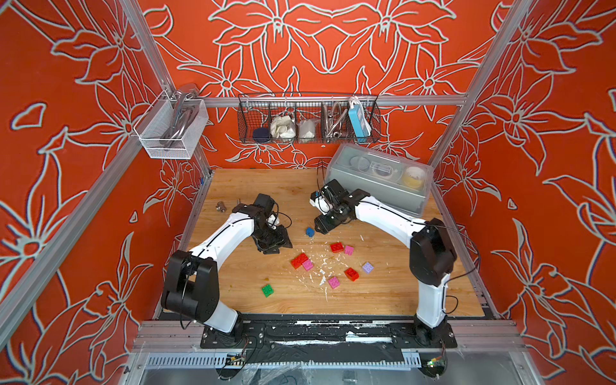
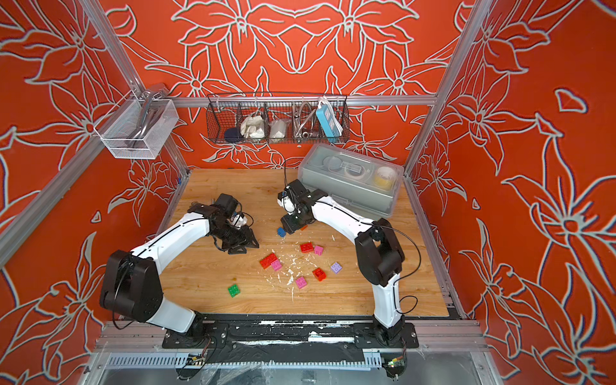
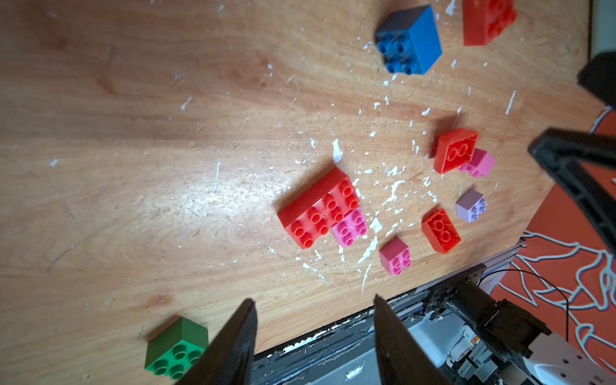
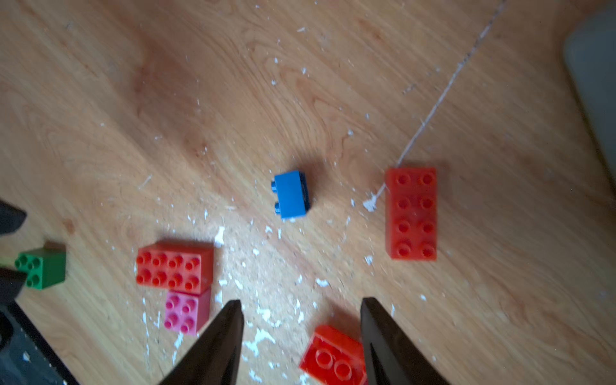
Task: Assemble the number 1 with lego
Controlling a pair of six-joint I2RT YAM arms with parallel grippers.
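Lego bricks lie on the wooden table. In the left wrist view a long red brick (image 3: 314, 205) touches a pink one (image 3: 349, 227); a green brick (image 3: 176, 346) lies lower left. A blue brick (image 4: 290, 193) and another long red brick (image 4: 410, 211) are below my right gripper; a red brick (image 4: 333, 353) lies near its fingertips. My left gripper hovers left of the long red-and-pink pair. Both grippers stand open, with nothing between their fingers. Loose pink, red and lilac (image 3: 470, 205) bricks lie at the front right.
A lidded grey box (image 1: 378, 192) fills the back right. Wire baskets (image 1: 308, 122) hang on the back wall, a white one (image 1: 166, 144) at the left. The back left table is clear apart from small metal parts (image 1: 220, 206).
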